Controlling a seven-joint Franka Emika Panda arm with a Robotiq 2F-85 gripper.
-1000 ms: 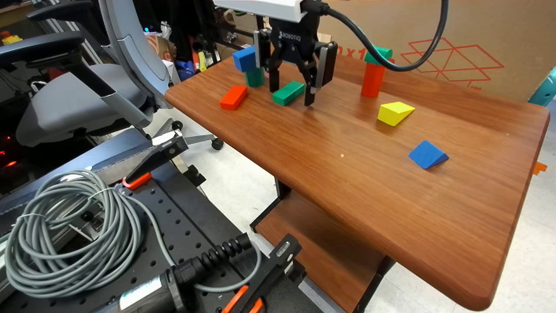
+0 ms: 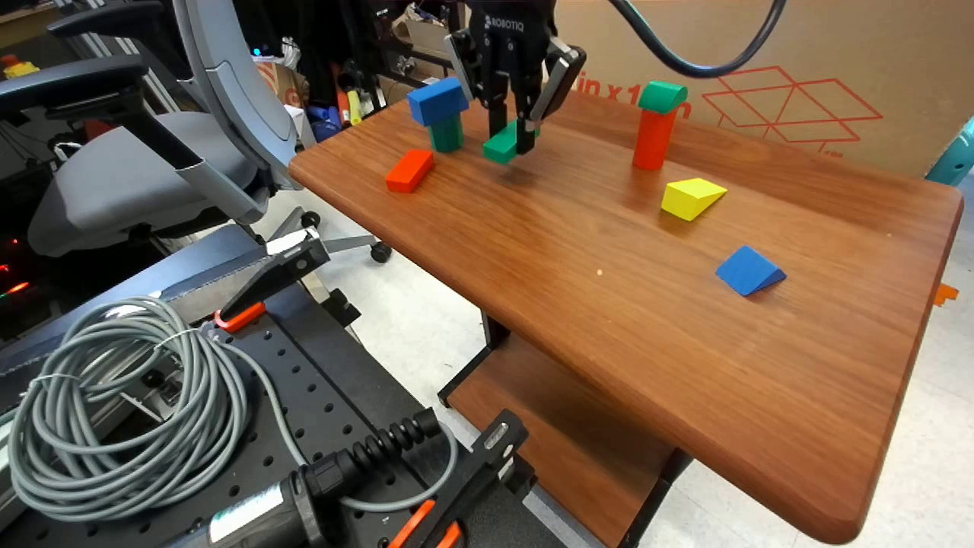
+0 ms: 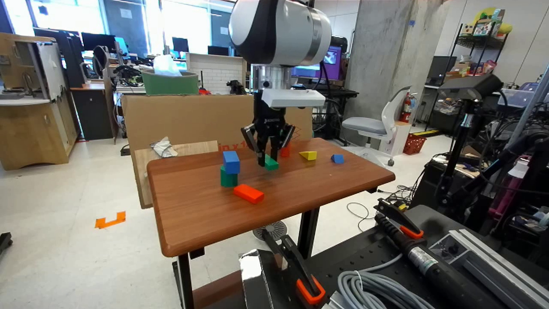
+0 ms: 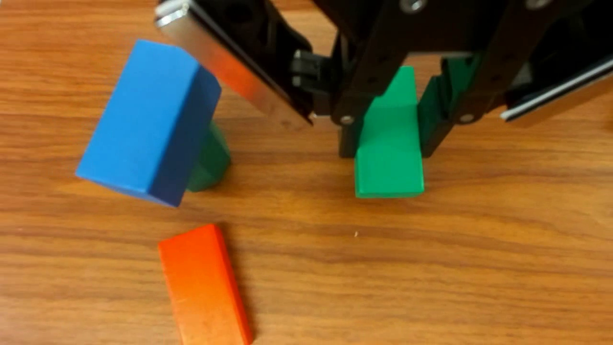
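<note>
My gripper is shut on a green rectangular block [image 4: 391, 164], one finger on each long side. In exterior view 1 the green block [image 2: 501, 146] hangs a little above the wooden table, over a faint shadow. A blue block [image 2: 438, 100] rests on top of a green upright block [image 2: 447, 134], left of my gripper. The flat red block [image 2: 409, 170] lies on the table in front of that stack. Toward the right, an orange-red cylinder [image 2: 654, 140] stands upright with a green half-round piece [image 2: 662, 96] on top.
A yellow wedge [image 2: 692, 197] and a blue triangular block [image 2: 749, 271] lie on the right part of the table [image 2: 621, 365]. Its middle and front are bare. A large cardboard sheet [image 2: 822, 91] stands along the back edge.
The gripper stood open around the green block on the table. Its fingers have come together on the block, which is now raised off the surface. Other blocks have stayed put.
</note>
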